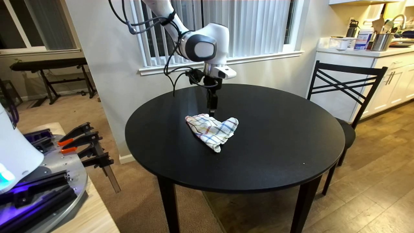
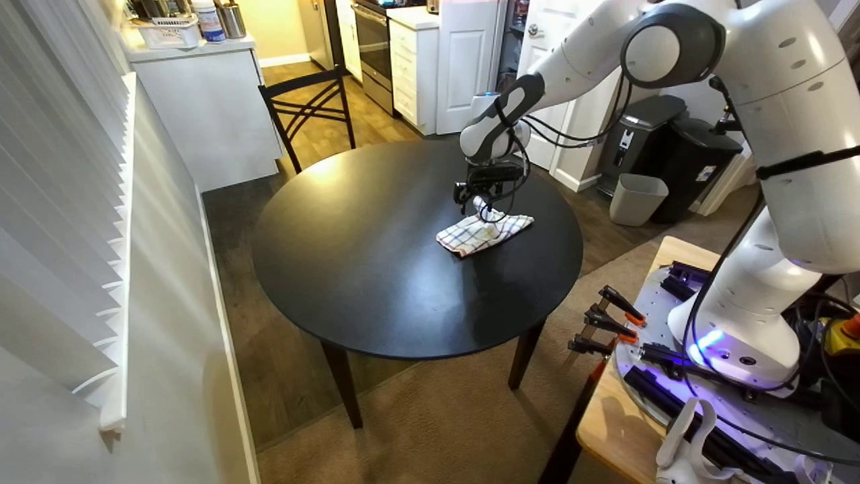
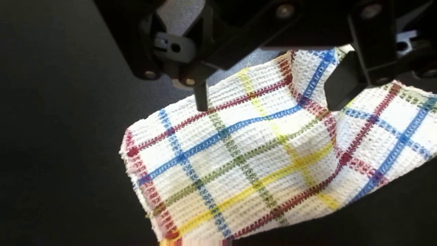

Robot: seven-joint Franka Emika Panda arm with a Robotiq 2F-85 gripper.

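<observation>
A white cloth [image 1: 211, 130] with red, blue, green and yellow checks lies folded and slightly rumpled on the round black table [image 1: 264, 155]. In the wrist view the cloth [image 3: 245, 164] fills the lower middle, with a raised fold towards the right. My gripper is open above its upper edge, one fingertip on each side and only cloth surface visible below the gap. From exterior view 1 the gripper [image 1: 212, 112] hangs pointing down at the cloth's far edge. Whether the fingertips touch the fabric I cannot tell. Arm and cables partly cover the cloth [image 2: 476, 234] in exterior view 2.
Apart from the cloth, the tabletop is bare. A black chair [image 1: 345, 89] stands at the table's far right in exterior view 1. The window sill [image 1: 267, 57] and wall run behind the table. Clamps [image 2: 609, 318] sit on the robot's wooden stand.
</observation>
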